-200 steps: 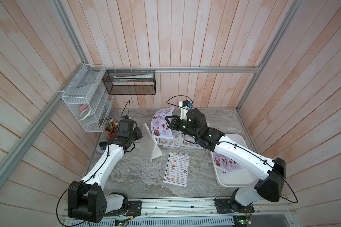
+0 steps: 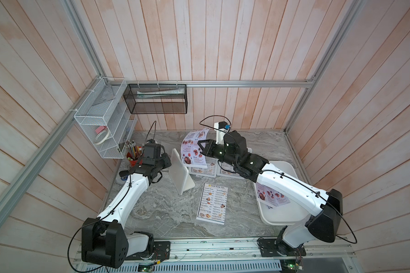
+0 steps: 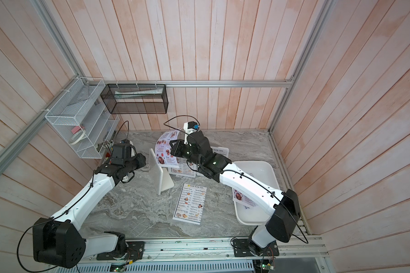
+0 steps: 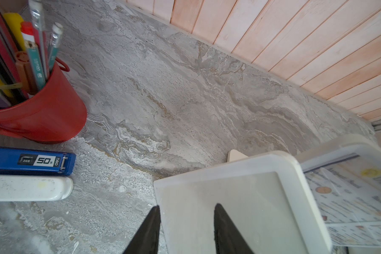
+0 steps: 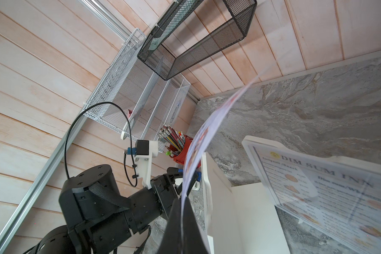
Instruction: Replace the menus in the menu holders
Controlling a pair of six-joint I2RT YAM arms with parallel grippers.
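Observation:
My right gripper [image 2: 201, 144] is shut on the edge of a purple-printed menu sheet [image 2: 193, 153]; in the right wrist view the curved sheet [image 5: 207, 131] rises edge-on from between the fingertips. Left of it, an empty white menu holder [image 2: 178, 172] stands on the table, facing right. Behind that holder is my left gripper, its fingers apart; in the left wrist view only the right fingertip overlaps the holder's back [image 4: 224, 199], and the left one is just outside its left edge. A DIM SUM INN menu [image 2: 212, 203] lies flat in front. Farther back, partly covered, are two holders bearing similar menus [image 5: 321, 190].
A white tray [image 2: 300, 212] at the right contains another purple-printed menu [image 2: 269, 194]. Close to my left gripper are a red pencil cup [image 4: 46, 114] and a blue stapler [image 4: 29, 160]. Wire shelves [image 2: 102, 118] hang at left. The front left table is clear.
The sheet in my right gripper has shifted slightly left and down, with its gripper moving only a little. The left arm, the empty holder and the flat menu look the same.

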